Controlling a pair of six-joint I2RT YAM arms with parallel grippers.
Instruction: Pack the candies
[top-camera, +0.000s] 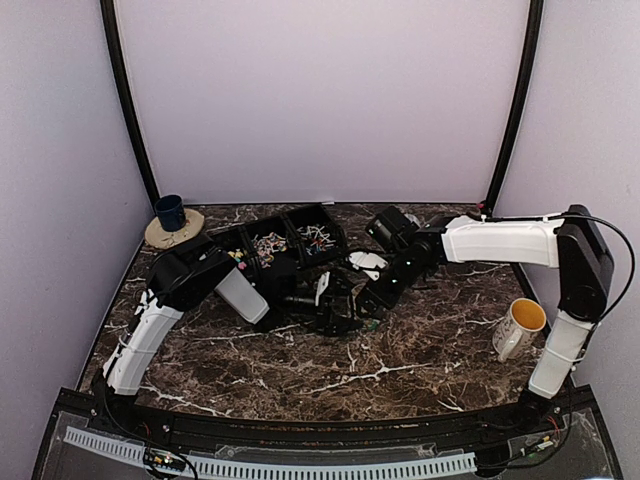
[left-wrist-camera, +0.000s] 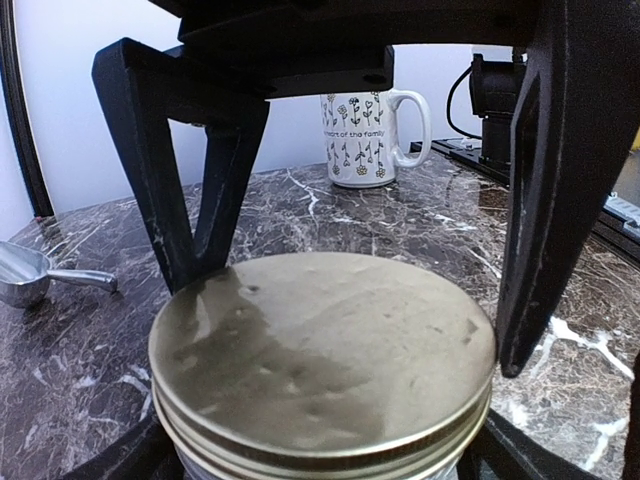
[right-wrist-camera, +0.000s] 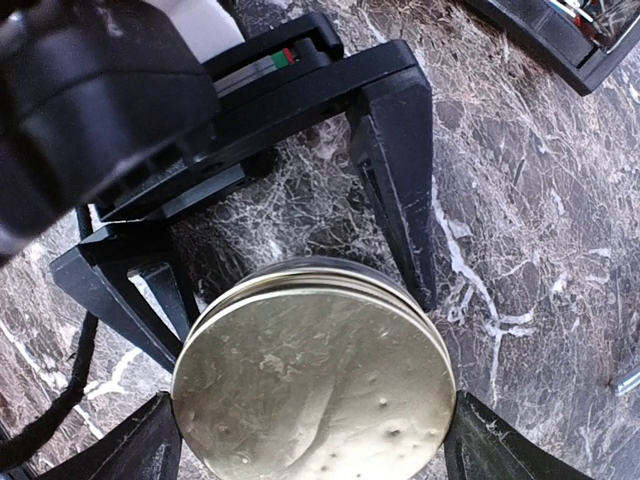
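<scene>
A jar with a gold metal lid (left-wrist-camera: 325, 345) stands between both arms, mostly hidden by them in the top view. My left gripper is open, with its fingers on either side of the lid. In the right wrist view the same lid (right-wrist-camera: 315, 385) fills the bottom centre. There my right gripper also stands open, its fingertips reaching down by the lid's edge. Whether any finger touches the jar, I cannot tell. Behind the left arm, a black divided tray (top-camera: 337, 228) holds colourful candies in its compartments.
A white mug with an orange inside (top-camera: 519, 330) stands at the right. At the back left, a dark blue mug (top-camera: 170, 212) sits on a round wooden coaster (top-camera: 158, 238). A metal scoop (left-wrist-camera: 30, 275) lies on the marble table. The front of the table is clear.
</scene>
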